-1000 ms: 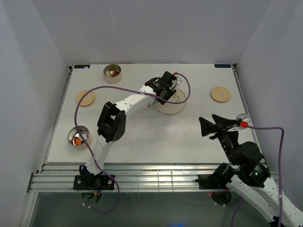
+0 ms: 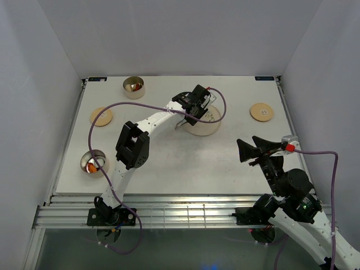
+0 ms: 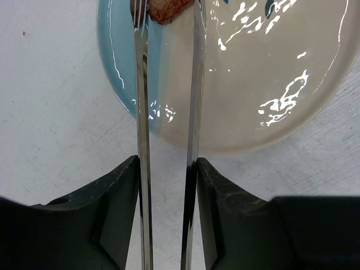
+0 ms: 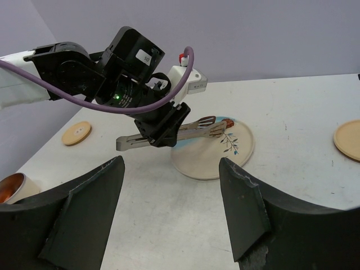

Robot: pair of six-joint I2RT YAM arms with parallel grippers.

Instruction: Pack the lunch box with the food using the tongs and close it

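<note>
Metal tongs (image 3: 143, 107) stand between the fingers of my left gripper, a finger against each tong arm, the arms spread apart. Their tips reach over a round plate (image 3: 259, 140), beige with a blue side and a leaf pattern. A browned piece of food (image 3: 166, 9) lies on that plate between the tong tips; I cannot tell whether both tips touch it. In the right wrist view, the tongs (image 4: 194, 130) and plate (image 4: 194, 169) show below the left arm. My right gripper (image 2: 250, 147) hangs at the front right, open and empty.
Two round containers with food, one at the back (image 2: 134, 94) and one at the front left (image 2: 90, 171), stand on the table. Round wooden lids lie at left (image 2: 101, 116) and right (image 2: 261, 112). The table's middle front is clear.
Slightly more of the tongs' rear end shows beside the left gripper than a second ago. Otherwise the left arm is nearly still, and the right arm has not moved.
</note>
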